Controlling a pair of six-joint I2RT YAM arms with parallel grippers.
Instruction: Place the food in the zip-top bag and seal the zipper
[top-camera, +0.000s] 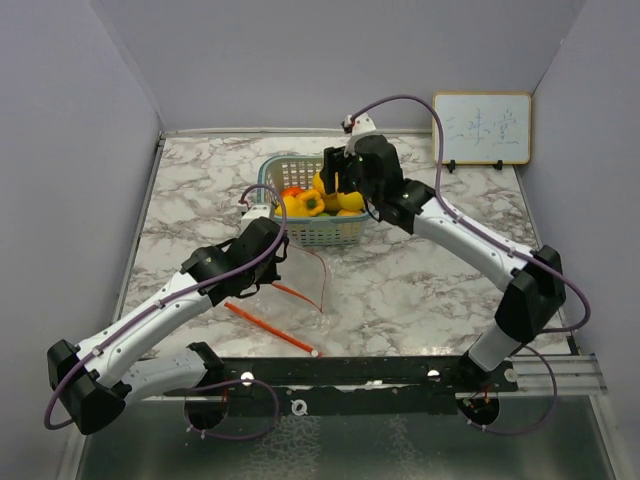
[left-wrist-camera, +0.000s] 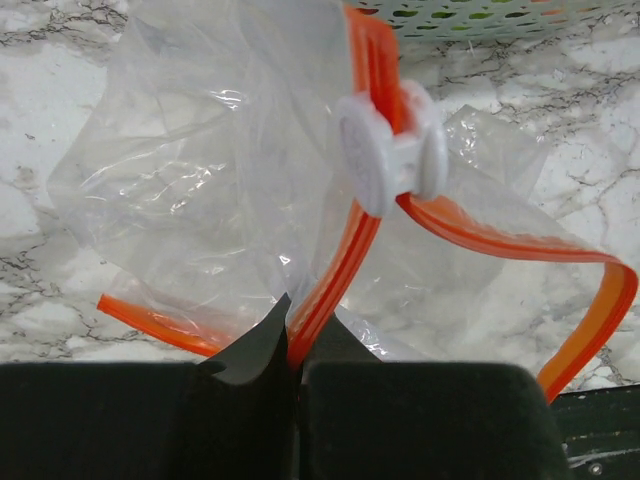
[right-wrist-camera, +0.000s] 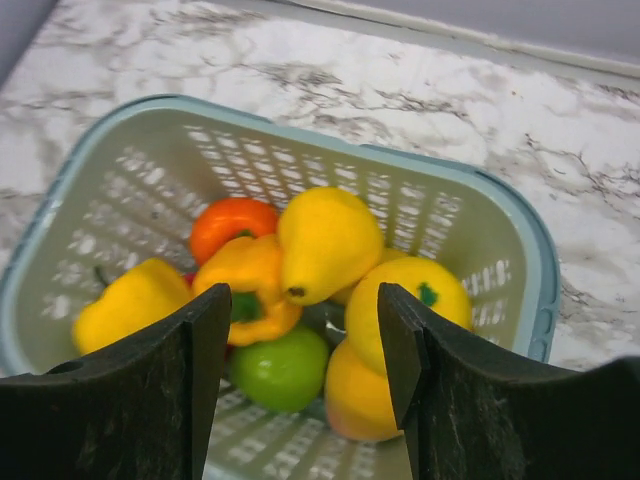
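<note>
In the left wrist view, the clear zip top bag (left-wrist-camera: 200, 170) has orange zipper edges and a white slider (left-wrist-camera: 370, 150). My left gripper is shut on one orange edge, and the bag's mouth spreads apart beyond it. Over the basket (right-wrist-camera: 250, 122), my right gripper stands open, its fingers apart and empty. Below it lie a yellow pear (right-wrist-camera: 330, 240), an orange bell pepper (right-wrist-camera: 250, 270), a yellow pepper (right-wrist-camera: 135, 305), a red-orange fruit (right-wrist-camera: 232, 222), a green fruit (right-wrist-camera: 280, 370) and a round yellow fruit (right-wrist-camera: 440, 290).
A loose orange strip (top-camera: 270, 328) lies near the table's front edge. The whiteboard (top-camera: 483, 128) stands at the back right. The marble table (top-camera: 430, 295) is clear to the right of the bag.
</note>
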